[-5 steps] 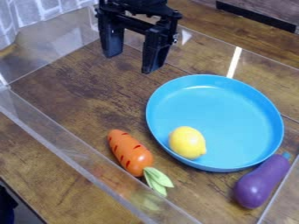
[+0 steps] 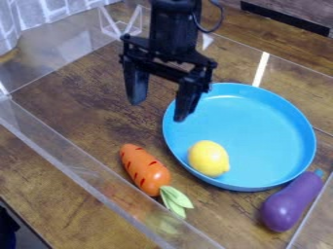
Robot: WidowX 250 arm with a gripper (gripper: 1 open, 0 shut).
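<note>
My black gripper (image 2: 162, 93) hangs open at the upper middle, its fingers spread, nothing between them. It is over the table, by the left rim of a blue plate (image 2: 254, 122). A yellow lemon (image 2: 208, 158) sits on the plate's lower left. Below the gripper, an orange toy carrot (image 2: 144, 170) with pale green leaves lies on the table. A purple eggplant (image 2: 289, 202) lies right of the plate at the lower right.
The wooden table (image 2: 72, 88) is clear on the left. Transparent walls run along the lower left and upper left edges.
My gripper has moved down in the view, toward the plate and carrot, still open. The objects have not moved.
</note>
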